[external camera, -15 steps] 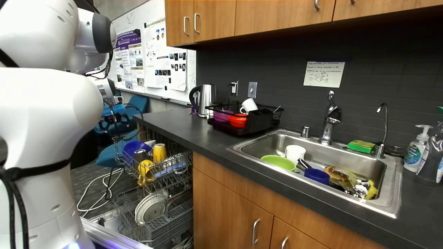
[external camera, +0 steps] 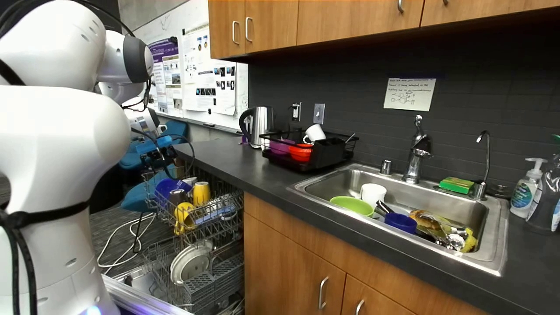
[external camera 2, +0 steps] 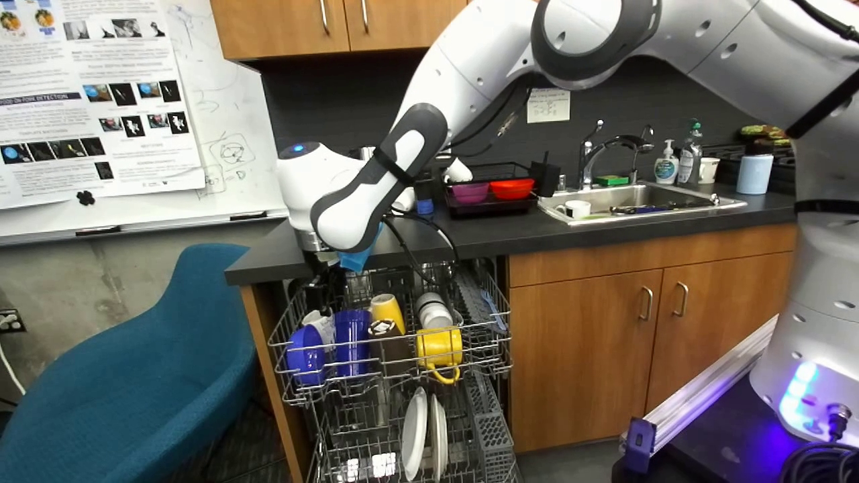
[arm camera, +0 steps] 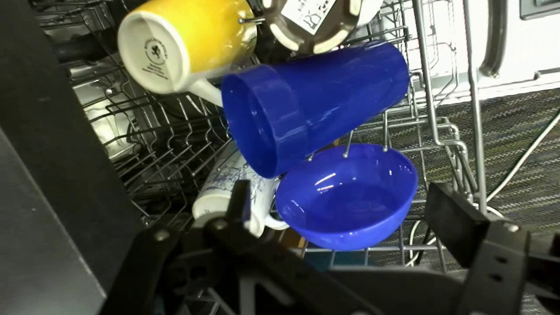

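Observation:
My gripper is open above the upper dishwasher rack, its two dark fingers (arm camera: 455,223) wide apart. Between and beyond them in the wrist view lies a blue bowl (arm camera: 349,197), tilted in the rack and not gripped. Next to it rests a blue cup (arm camera: 336,94) on its side, with a white patterned mug (arm camera: 228,183) partly behind the near finger. A yellow mug (arm camera: 204,36) and a dark brown mug (arm camera: 315,21) sit farther off. In exterior view 2 my gripper (external camera 2: 319,291) hangs just above the rack's left end, near the blue bowl (external camera 2: 306,354).
The counter edge (external camera 2: 241,274) runs close beside the arm. Plates (external camera 2: 415,431) stand in the lower rack. A drying rack (external camera: 309,152) and a sink with dishes (external camera: 336,181) lie to the right. A teal chair (external camera 2: 161,338) stands left of the dishwasher.
In exterior view 1 the arm's end and gripper have shifted right, toward the counter and over the rack. The dishes have not visibly moved.

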